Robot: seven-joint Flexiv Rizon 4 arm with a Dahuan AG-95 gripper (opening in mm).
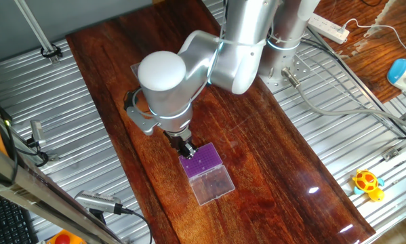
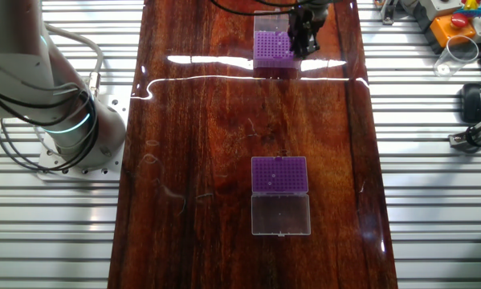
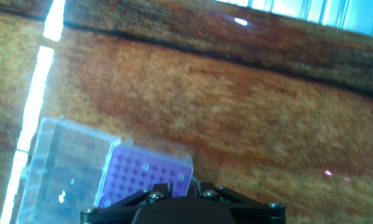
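Observation:
A purple gridded rack box [image 1: 201,160] with its clear lid [image 1: 212,185] folded open lies on the wooden table. My gripper [image 1: 190,153] points down at the rack's upper left edge. In the wrist view the dark fingertips of the gripper overlap the near edge of the purple rack [image 3: 142,172]. Something pale shows at the tips in exterior view 1, too small to identify, and whether the fingers hold anything is unclear. A few small pale pieces sit in the rack's holes. A second purple rack [image 2: 279,175] with an open clear lid [image 2: 281,215] lies farther along the table.
In exterior view 1 the arm mostly covers the second box. A toy turtle [image 1: 367,181] and a power strip [image 1: 329,28] are off the wooden table [image 1: 270,183]. In exterior view 2 the wood between the two boxes is bare.

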